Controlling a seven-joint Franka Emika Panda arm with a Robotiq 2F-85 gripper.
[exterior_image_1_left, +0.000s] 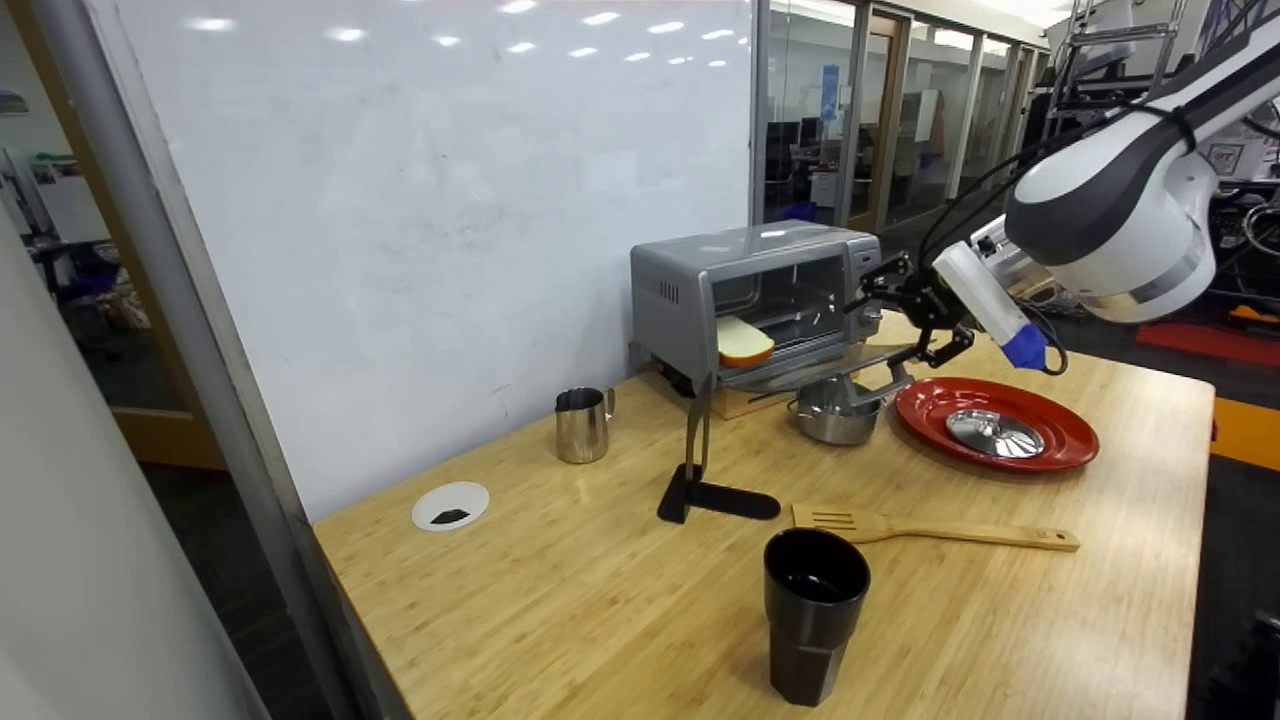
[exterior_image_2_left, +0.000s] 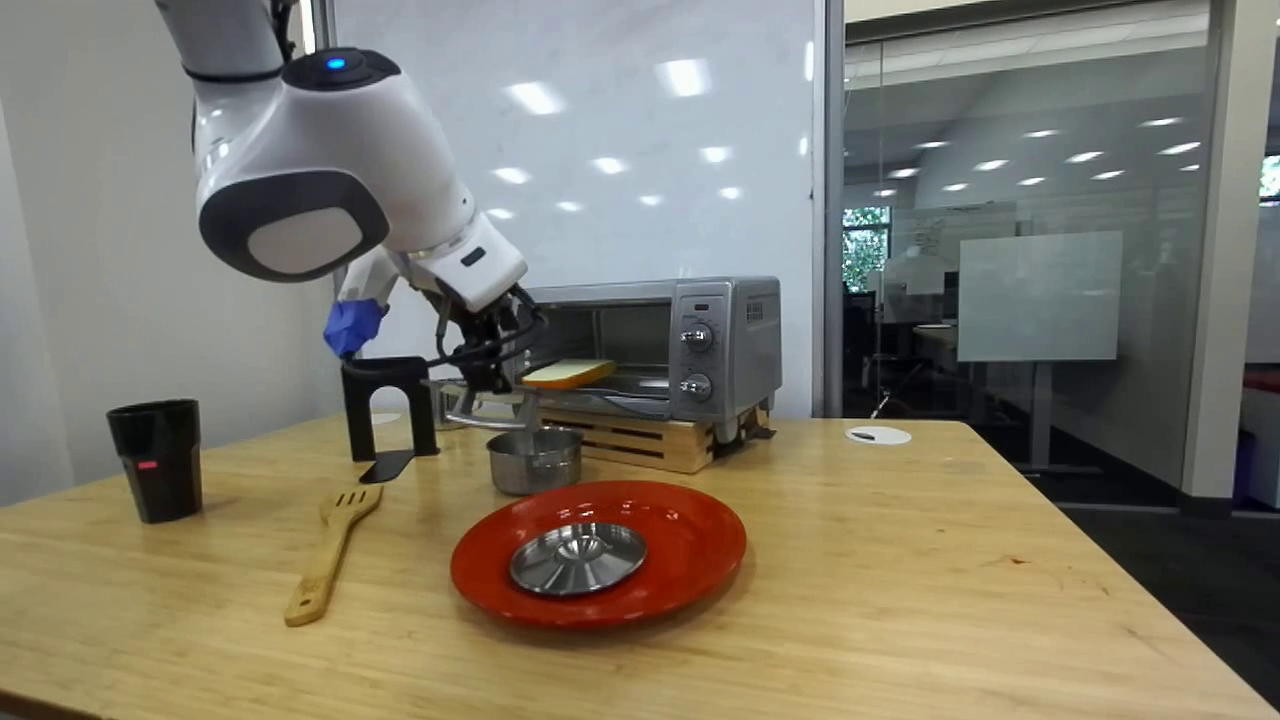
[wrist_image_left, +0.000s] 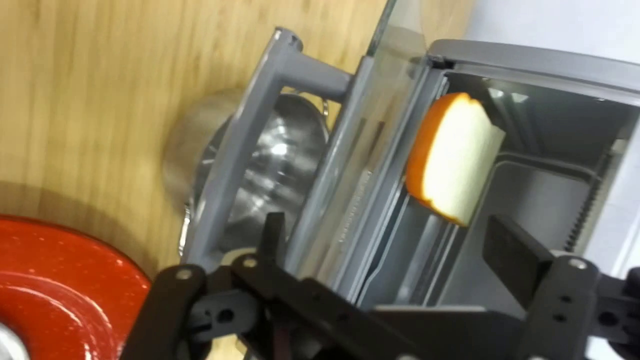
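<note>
The grey toaster oven (exterior_image_1_left: 672, 306) stands against the whiteboard with its glass door (wrist_image_left: 336, 204) hanging open. A slice of bread (wrist_image_left: 459, 159), pale with an orange-brown crust, lies inside at the opening, partly over the front edge. My gripper is open at the oven's front, its fingers empty. In the wrist view, one finger (wrist_image_left: 273, 237) appears between the door handle (wrist_image_left: 237, 144) and the glass; whether it touches the door cannot be told. The other finger (wrist_image_left: 516, 258) appears over the oven's interior.
Below the door handle sits a metal pot (exterior_image_2_left: 534, 462). A red plate (exterior_image_2_left: 702, 546) with a metal lid (exterior_image_2_left: 576, 558) is nearby. A wooden spatula (exterior_image_1_left: 960, 532), black cup (exterior_image_1_left: 813, 612), black stand (exterior_image_1_left: 720, 498) and metal pitcher (exterior_image_1_left: 582, 430) are farther off. The table's front left is clear.
</note>
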